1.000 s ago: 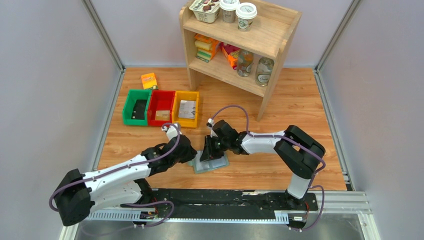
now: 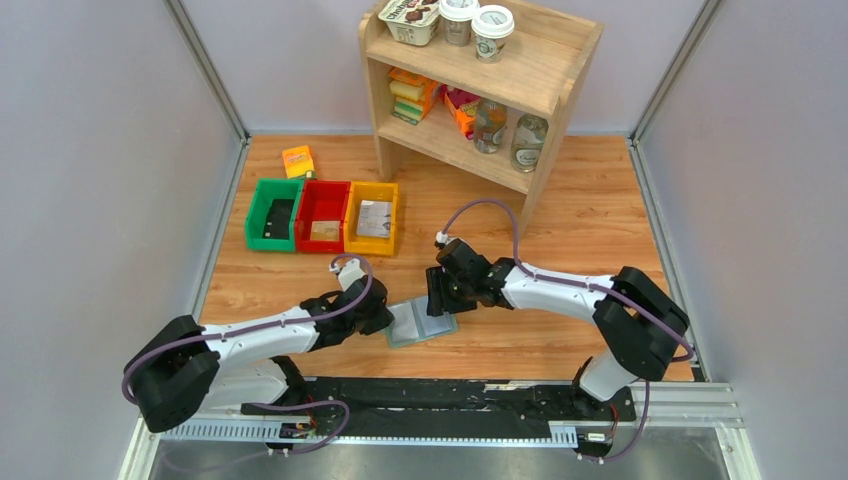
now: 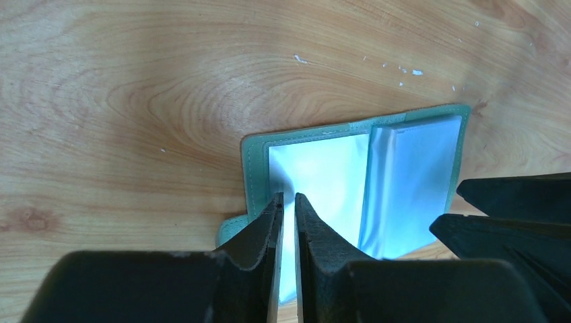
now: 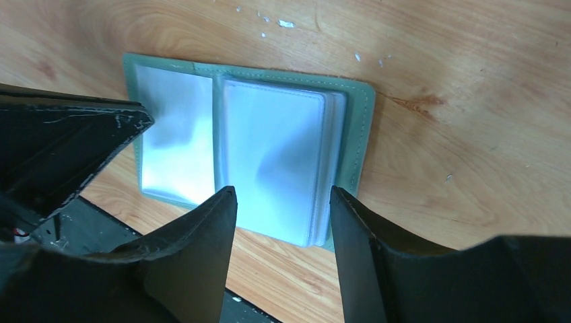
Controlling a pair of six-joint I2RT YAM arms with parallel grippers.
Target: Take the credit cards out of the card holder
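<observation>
An open card holder (image 2: 420,322) with a teal-green border lies flat on the wood, showing pale bluish inner panels. My left gripper hovers at the edge of the white left panel (image 3: 323,182), its tips nearly together; whether anything is between them I cannot tell. My right gripper stands part open over the thicker right-hand panel (image 4: 269,161), fingertips on either side near its lower part, apparently above it. No separate card is clearly visible.
Green (image 2: 255,225), red (image 2: 308,205) and yellow (image 2: 360,245) bins stand behind. A wooden shelf (image 2: 450,70) with cups and bottles is at the back. Bare table lies either side.
My right gripper has moved rightwards from the holder's left part to its right part. The left arm has shifted slightly right.
</observation>
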